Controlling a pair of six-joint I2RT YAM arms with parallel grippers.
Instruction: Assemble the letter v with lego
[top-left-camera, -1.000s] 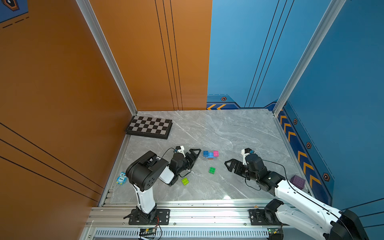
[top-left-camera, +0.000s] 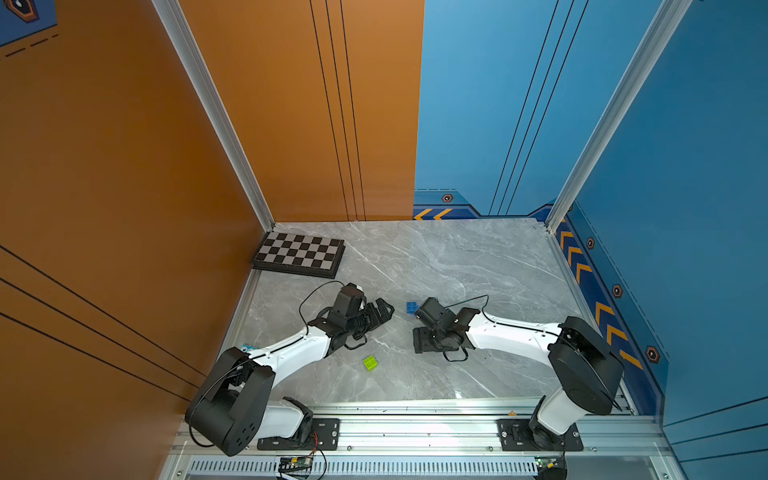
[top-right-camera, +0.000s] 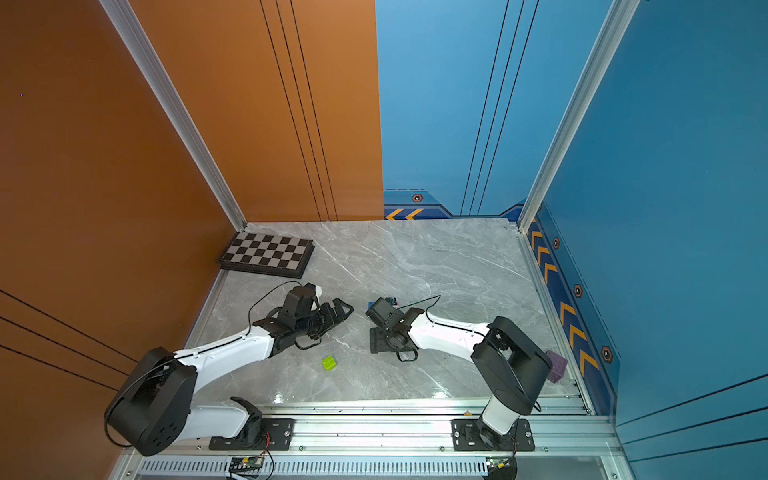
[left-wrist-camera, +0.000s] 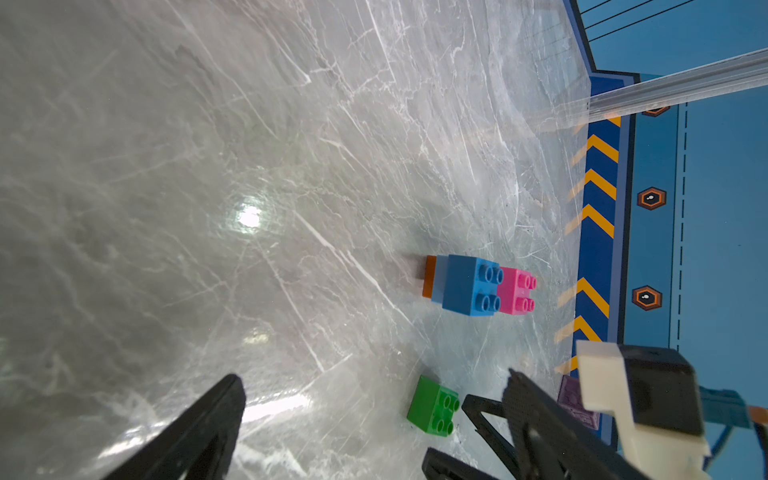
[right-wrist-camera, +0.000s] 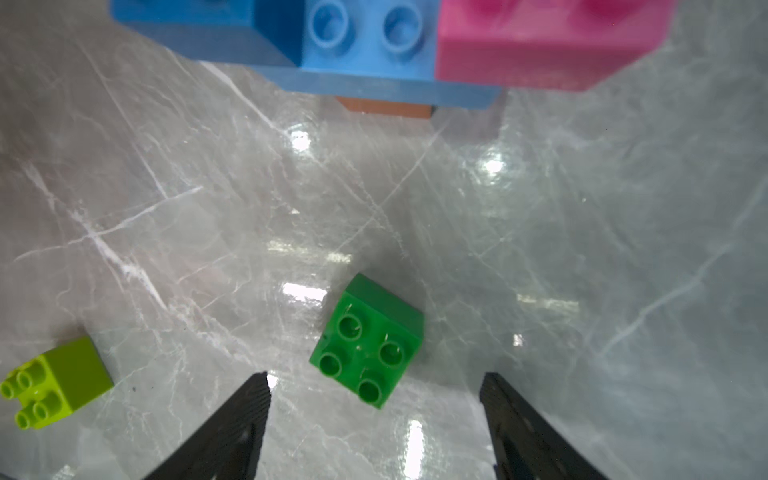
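Note:
A block build stands mid-table: an orange brick (right-wrist-camera: 385, 107) at the bottom, a wide blue brick (right-wrist-camera: 368, 48) above it, then a blue brick (left-wrist-camera: 468, 285) and a pink brick (left-wrist-camera: 516, 290) side by side on top. In front of it a green brick (right-wrist-camera: 368, 340) lies loose. My right gripper hangs over this brick, fingers apart, one finger to each side, not touching it. To the left is a lime brick (top-left-camera: 370, 363). My left gripper is open and empty, left of the build, pointing toward it.
A checkerboard box (top-left-camera: 299, 254) sits at the back left. A purple block (top-right-camera: 557, 365) stands by the right edge, partly behind my right arm. The back right of the table is clear.
My right gripper has swung left from beside the build to above the green brick, covering it in the top left view. My left arm has pulled back slightly leftward.

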